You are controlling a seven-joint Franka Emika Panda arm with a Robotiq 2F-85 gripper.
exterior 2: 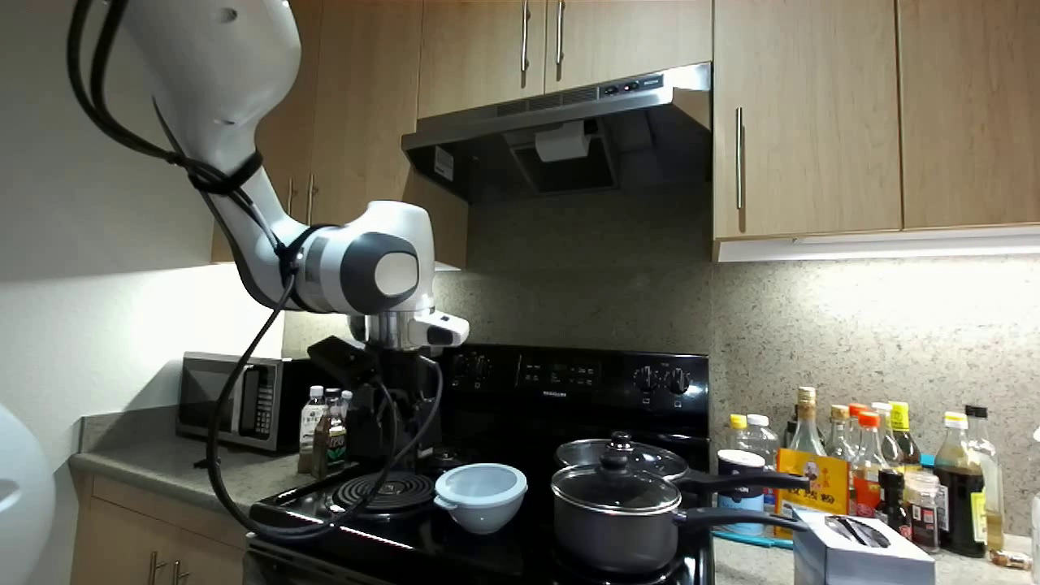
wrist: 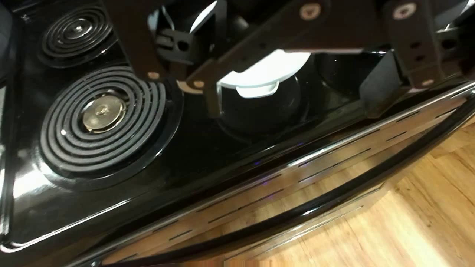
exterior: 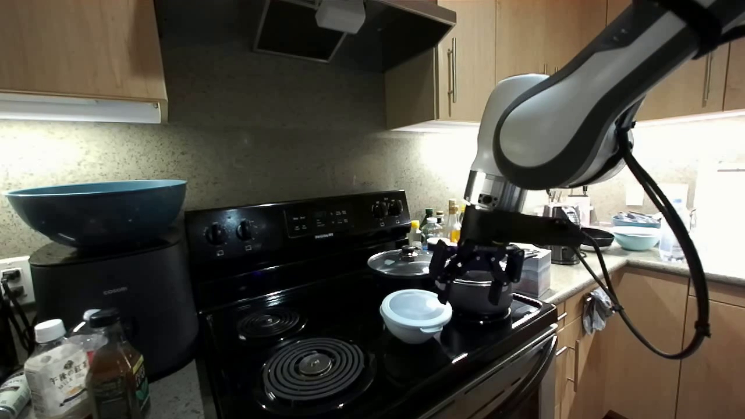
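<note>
A pale blue lidded bowl [exterior: 413,312] sits on the stove's black cooktop. My gripper [exterior: 471,292] stands open to its right in exterior view 1, in front of the grey pot [exterior: 482,301] in that line of sight. In the wrist view the bowl [wrist: 272,71] shows between the spread fingers, farther from the camera than they are, with its tab toward the oven front. Nothing is held. In exterior view 2 the bowl [exterior 2: 482,499] is in plain sight left of the pot [exterior 2: 614,531], while the fingertips are hard to make out.
A second lidded pan [exterior 2: 673,458] stands behind the pot, and both handles stick out over the counter. Bare coil burners [exterior: 314,363] lie left of the bowl. The oven handle [wrist: 320,207] runs along the front. Bottles [exterior: 115,363] crowd the left counter.
</note>
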